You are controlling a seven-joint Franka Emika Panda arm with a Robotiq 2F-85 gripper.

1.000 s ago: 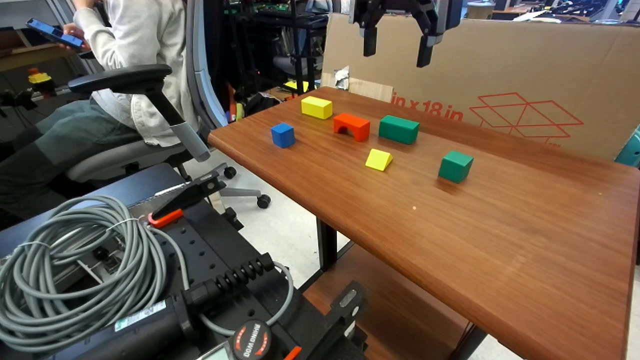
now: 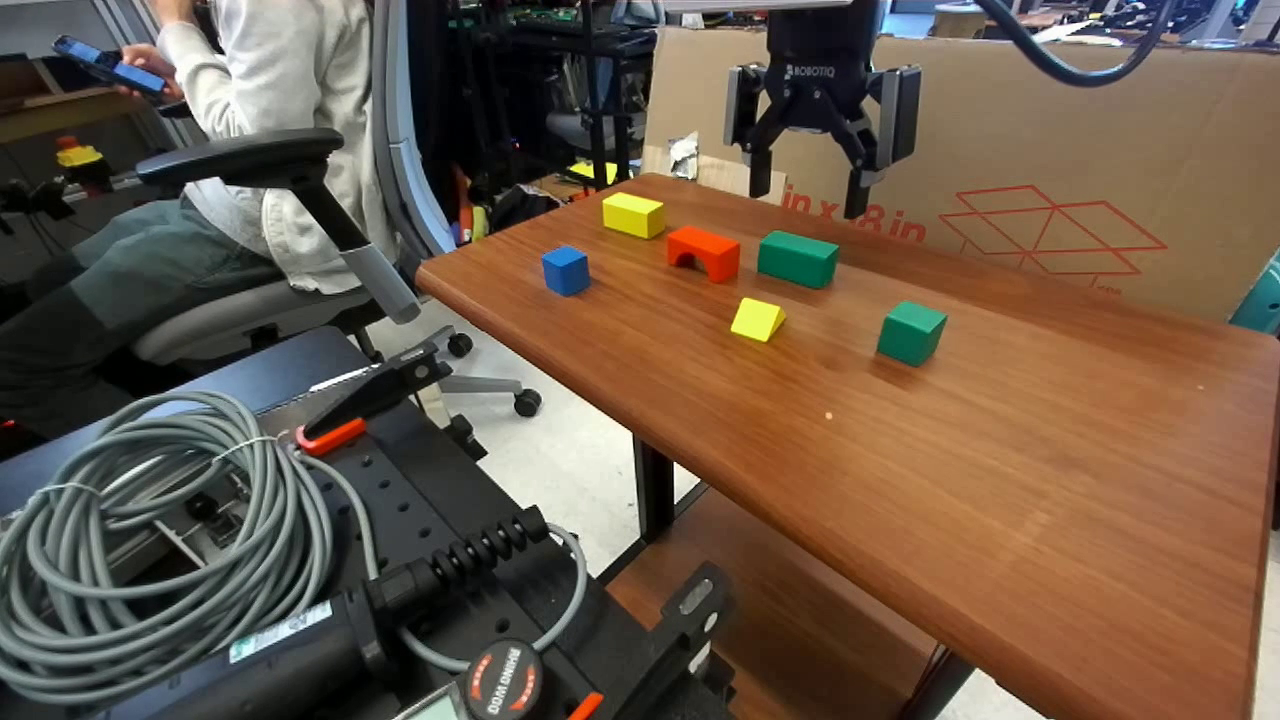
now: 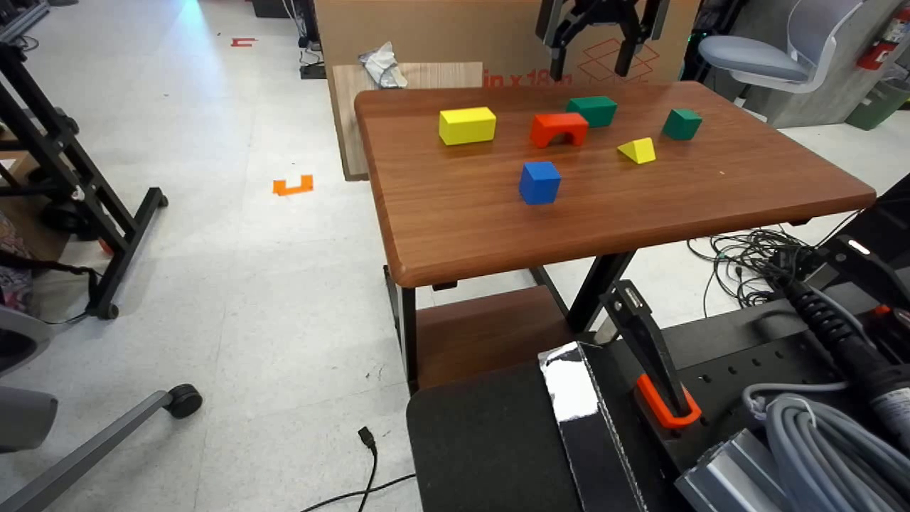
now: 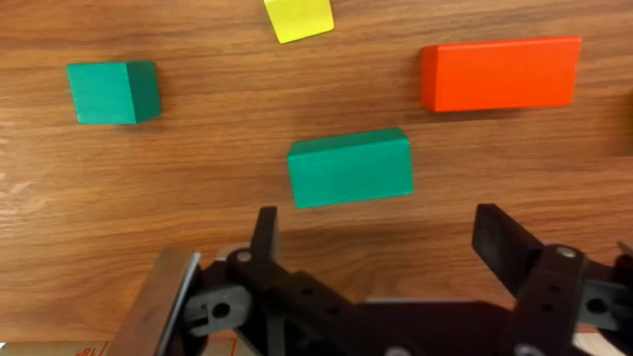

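Observation:
My gripper (image 2: 807, 202) stands open above the back of the table, with nothing between its fingers. The long green block (image 4: 351, 172) lies just ahead of the fingertips in the wrist view, apart from them and lower down. Beside it is the red arch block (image 2: 703, 253). A green cube (image 2: 912, 334) sits apart on the right in the first exterior view, with a yellow wedge (image 2: 757, 319) between it and the blue cube (image 2: 566, 271). The yellow rectangular block (image 3: 467, 125) rests toward the table's left in the second exterior view.
Bare wood fills the right part of the wooden table (image 2: 1020, 504). A large cardboard sheet (image 2: 1080, 156) stands upright behind its back edge. In front of the table is a black cart (image 2: 468, 564) with coiled grey cable. Someone sits in a chair at the left.
The gripper has come down toward the back of the table, staying open. The blocks lie where they were.

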